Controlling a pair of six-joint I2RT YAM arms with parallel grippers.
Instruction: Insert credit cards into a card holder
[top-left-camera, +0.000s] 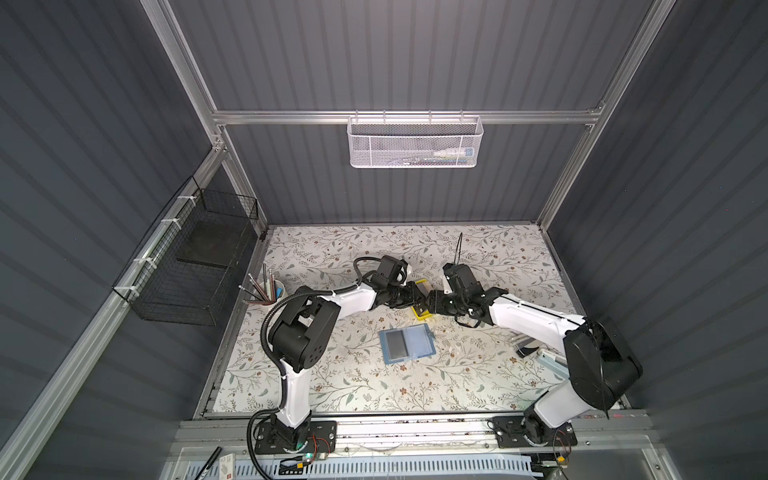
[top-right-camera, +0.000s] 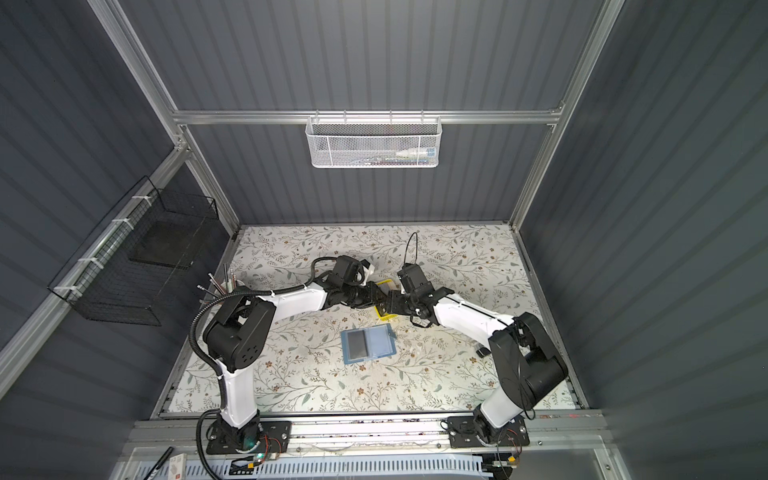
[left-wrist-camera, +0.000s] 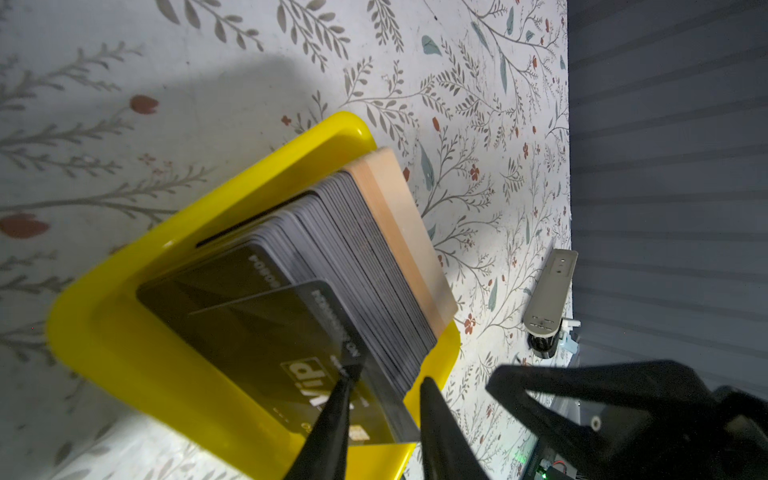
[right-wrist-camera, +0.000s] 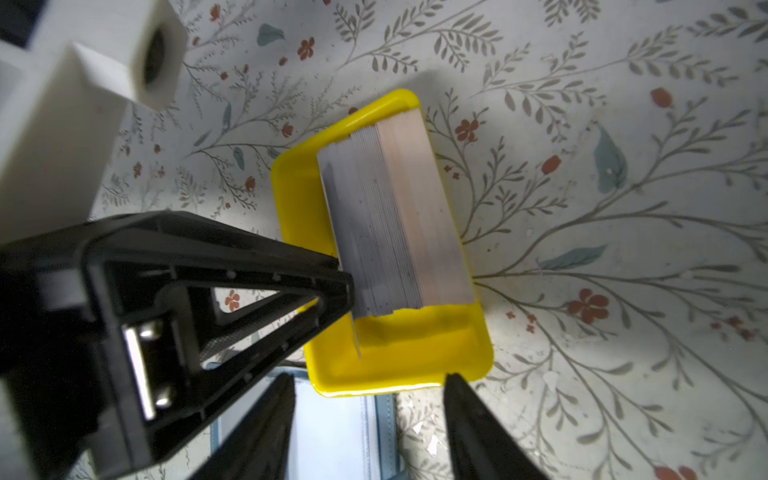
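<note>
A yellow tray (left-wrist-camera: 264, 176) holds a stack of cards (right-wrist-camera: 372, 216) standing on edge. Its front black card (left-wrist-camera: 312, 352) sits askew, slid out from the rest. Over that card's corner is my left gripper, fingers apart with the corner showing between them; contact is unclear. From the right wrist camera, the left fingers (right-wrist-camera: 312, 280) reach over the tray's left side. My right gripper, fingers apart and empty, is at the tray's near end. The blue and grey card holder (top-left-camera: 407, 343) lies open on the table in front of the tray.
A cup of pencils (top-left-camera: 268, 289) stands at the table's left edge. Small items (top-left-camera: 528, 348) lie by the right edge, near the right arm. Between the arms, the front of the table is free around the holder.
</note>
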